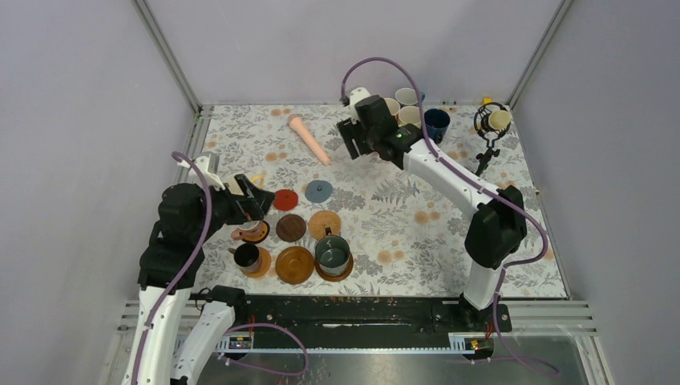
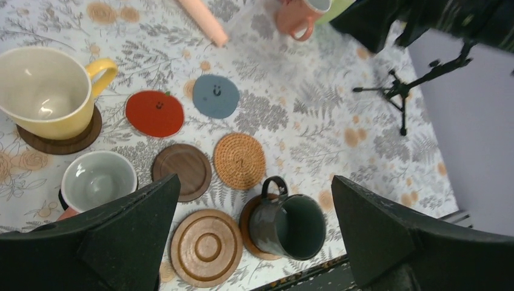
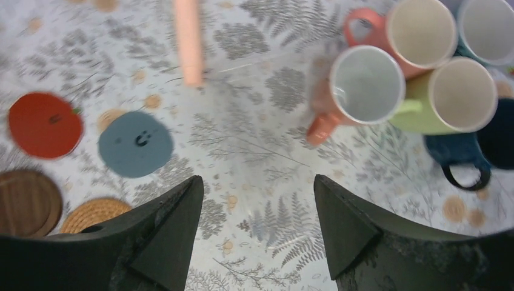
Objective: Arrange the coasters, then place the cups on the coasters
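Observation:
In the right wrist view several cups stand clustered at upper right: a front coral cup (image 3: 367, 85), a coral cup (image 3: 420, 33) behind it, a green cup (image 3: 462, 95) and a navy cup (image 3: 502, 136). My right gripper hangs left of them, part open and empty. At left, a yellow cup (image 2: 45, 91), a pink cup (image 2: 99, 182) and a dark green cup (image 2: 286, 224) rest on coasters. Bare coasters are the red one (image 2: 154, 113), blue-grey one (image 2: 216, 96), dark wooden one (image 2: 182, 171), woven one (image 2: 240, 161) and brown one (image 2: 206, 248). Above them, my left gripper (image 1: 257, 196) is open, holding nothing.
A peach-coloured stick (image 1: 309, 139) lies at the back. A black tripod (image 1: 486, 140) with a small pale cup stands at right. The patterned table (image 1: 449, 257) is bare at centre and front right.

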